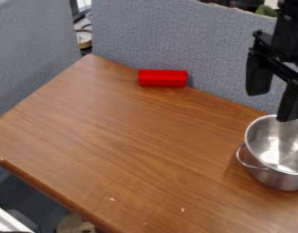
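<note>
A black gripper (271, 80) is at the upper right of the camera view, raised above a steel pot (268, 164) with a wire handle, which stands on the wooden table at the right edge. The gripper is open, its fingers pointing down; nothing shows held between them. A red block (162, 77) lies near the table's back edge, left of the gripper.
The wooden table (115, 136) is clear across its middle and left. Grey padded walls (176, 32) border the back and left. The near left edge drops to the floor.
</note>
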